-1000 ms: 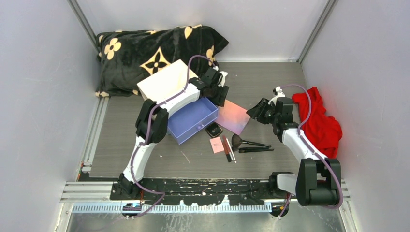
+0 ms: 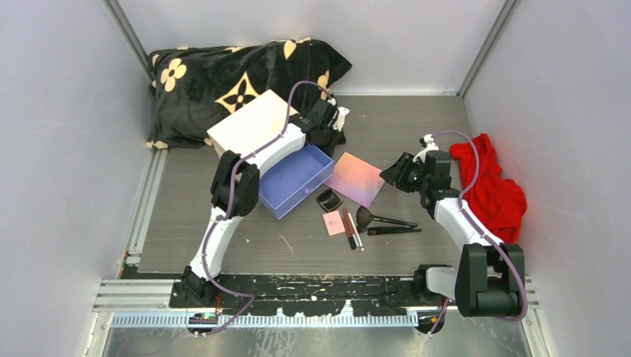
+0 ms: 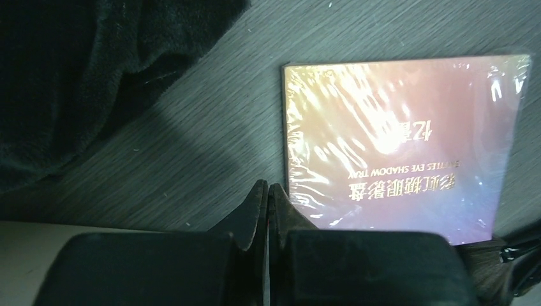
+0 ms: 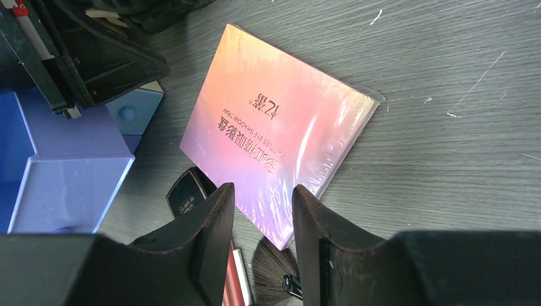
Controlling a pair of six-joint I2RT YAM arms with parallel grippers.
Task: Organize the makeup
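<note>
A pink-orange eyeshadow palette (image 2: 355,179) in clear wrap lies flat right of the open blue drawer (image 2: 295,178), which juts from the white-topped box (image 2: 257,125). Around its lower side lie a black compact (image 2: 329,199), a pink square (image 2: 334,223), slim brown and white sticks (image 2: 348,230) and black makeup brushes (image 2: 387,223). In the left wrist view my left gripper is shut, nothing showing between its fingers, over floor near the palette's edge. My right gripper stands open; in its view the palette (image 4: 274,127) shows beyond the empty gap between its fingertips.
A black patterned cushion (image 2: 201,85) sits behind the box. At the far right lies a red cloth (image 2: 492,186). Bare floor is free behind the palette and in front of the drawer.
The box and drawer shifted slightly left. My left gripper moved a little beside the box. Its fingers closed just beside the eyeshadow palette's edge and missed it. The right arm and loose makeup look unmoved.
</note>
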